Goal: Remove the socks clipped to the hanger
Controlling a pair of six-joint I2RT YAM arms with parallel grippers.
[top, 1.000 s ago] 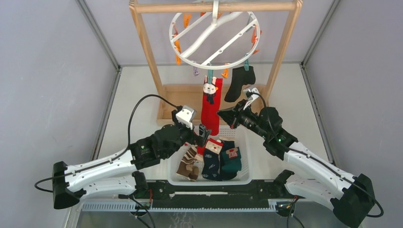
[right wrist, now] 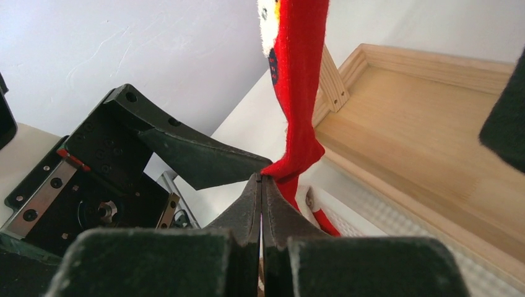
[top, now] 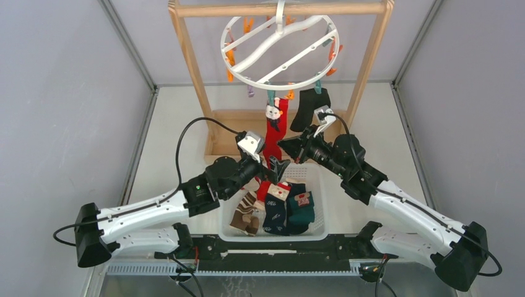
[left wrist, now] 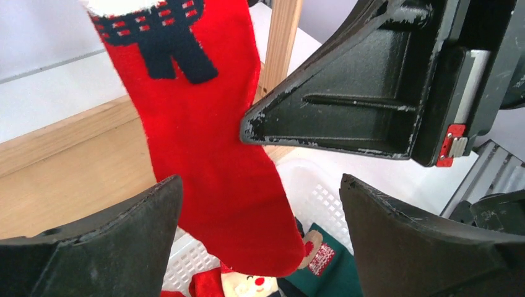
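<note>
A red sock (top: 276, 124) with a white-faced figure hangs from a teal clip (top: 271, 97) on the white round hanger (top: 232, 71). My left gripper (top: 280, 167) is open at its lower end; in the left wrist view the red sock (left wrist: 210, 154) hangs between its spread fingers, neither closed on it. My right gripper is shut, its tips close to the sock's edge; whether they touch the cloth I cannot tell. A dark sock (top: 309, 110) hangs to the right from another teal clip (top: 317, 86).
Below, a white basket (top: 320, 213) holds several socks, among them a brown striped one (top: 243, 213) and a green one (top: 301, 210). A wooden frame (top: 192, 62) carries the hanger, with a wooden tray base (top: 216, 133) behind the arms. More clips around the ring are empty.
My left gripper has moved right and upward, to the sock's lower end. The right gripper has shifted slightly left. The hanger and its socks have swung a little.
</note>
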